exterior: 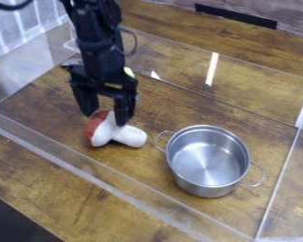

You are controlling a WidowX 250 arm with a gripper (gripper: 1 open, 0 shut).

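My black gripper (103, 108) hangs open, a little blurred, with its fingertips low over a red-and-white toy mushroom (125, 134), which lies on its side on the wooden table. The mushroom's red cap is at the left and its white stem points right; whether the fingers touch it is unclear. A steel pot (207, 163) with two wire handles stands to the right of the mushroom.
A small green-yellow object lies behind the gripper, partly hidden. Transparent walls border the wooden work surface (65, 180). The area at the back right is clear.
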